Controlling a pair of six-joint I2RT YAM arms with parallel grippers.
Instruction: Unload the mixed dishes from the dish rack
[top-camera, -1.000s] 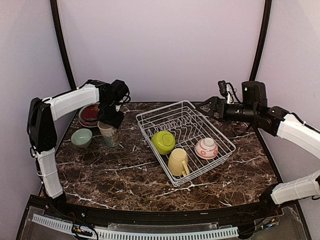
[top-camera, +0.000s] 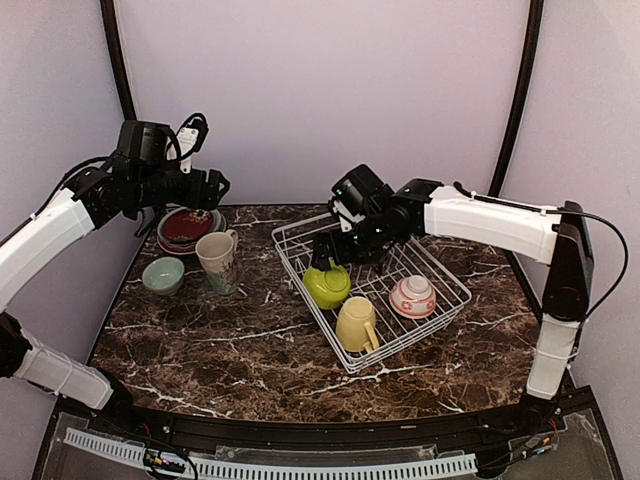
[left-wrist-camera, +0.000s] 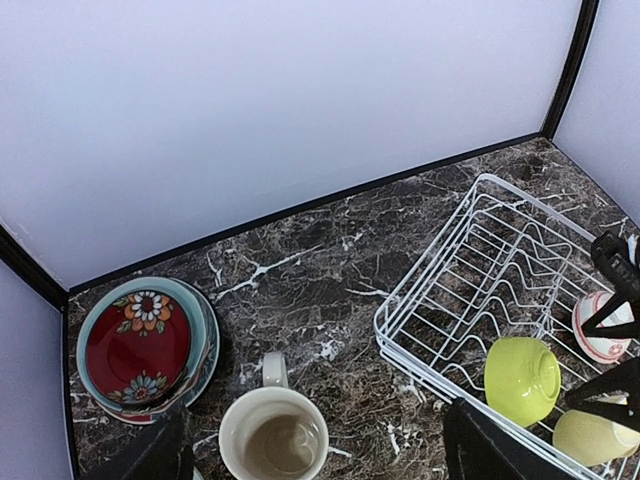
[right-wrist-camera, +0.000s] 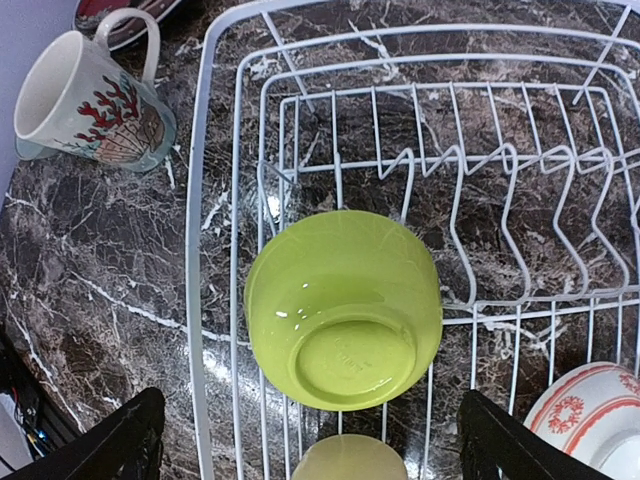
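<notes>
The wire rack (top-camera: 444, 322) holds a green bowl (top-camera: 327, 289), a yellow mug (top-camera: 355, 324) upside down and an upturned pink-patterned bowl (top-camera: 413, 297). My right gripper (top-camera: 328, 250) hangs open just above the green bowl; in the right wrist view the bowl (right-wrist-camera: 342, 300) lies between and beyond its fingertips. My left gripper (top-camera: 208, 188) is raised at the back left, open and empty, above the stacked plates (top-camera: 188, 226) and a patterned mug (top-camera: 218, 258).
A small pale green bowl (top-camera: 163, 275) stands at the left. The front left and middle of the marble counter (top-camera: 230, 360) are clear. Walls bound the back and both sides.
My left gripper has risen away from the patterned mug toward the back left. My right arm has swung left from the right side to over the green bowl in the rack.
</notes>
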